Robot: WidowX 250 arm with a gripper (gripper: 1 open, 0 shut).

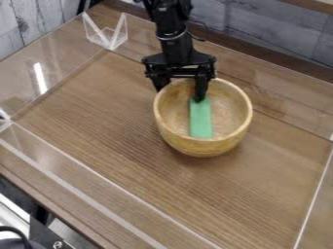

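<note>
My black gripper (177,70) is low over the far rim of a wooden bowl (174,136) in the middle of the table, its fingers apart. A green bar-shaped object (201,119) lies lengthwise in the bowl, at the bowl's middle, its far end close beneath the right finger. I cannot tell whether the fingers touch it or the rim.
The wooden table (85,146) is clear to the left, right and front of the bowl. A clear plastic piece (107,34) stands at the back left. The table's edge runs along the upper left.
</note>
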